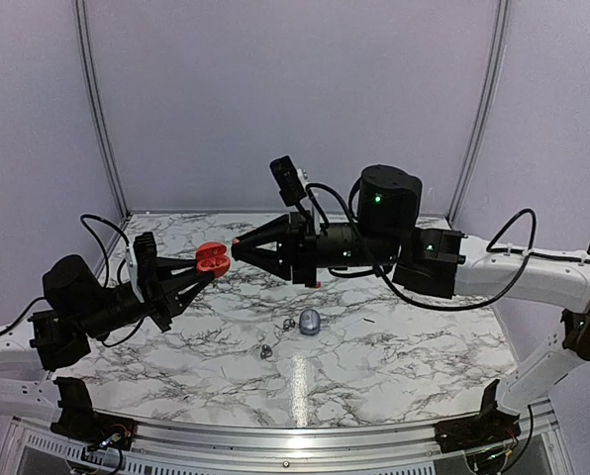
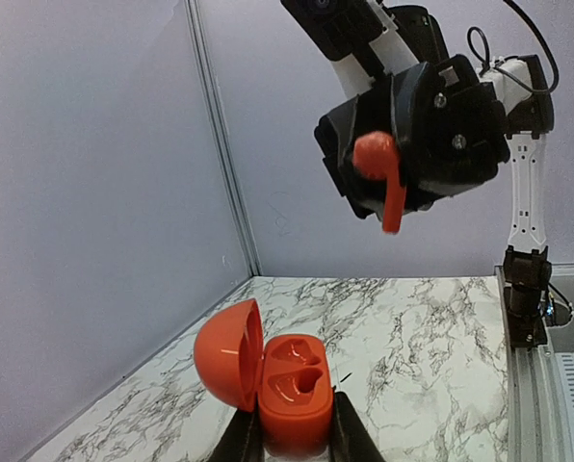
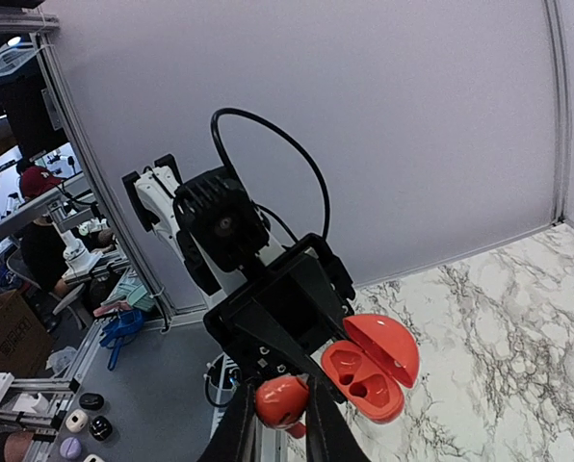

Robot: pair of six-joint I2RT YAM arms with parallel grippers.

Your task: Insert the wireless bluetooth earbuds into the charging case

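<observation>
The red charging case point(image 1: 214, 259) is in my left gripper point(image 1: 204, 274), held above the table with its lid raised. Inside the case point(image 2: 295, 385), the left wrist view shows two wells with nothing in them. My right gripper point(image 1: 238, 246) is shut on a red earbud, whose round head sticks out past the fingers while its stem point(image 2: 394, 199) shows in the left wrist view. In the top view the earbud's tip is close to the case's right side, with a small gap. A small red piece point(image 1: 318, 285), possibly the other earbud, lies on the table, partly hidden.
A grey-purple rounded object point(image 1: 310, 322) stands mid-table, with small metallic pieces point(image 1: 266, 351) near it. A thin dark stick point(image 1: 368, 320) lies to the right. The rest of the marble table point(image 1: 414, 371) is mostly bare.
</observation>
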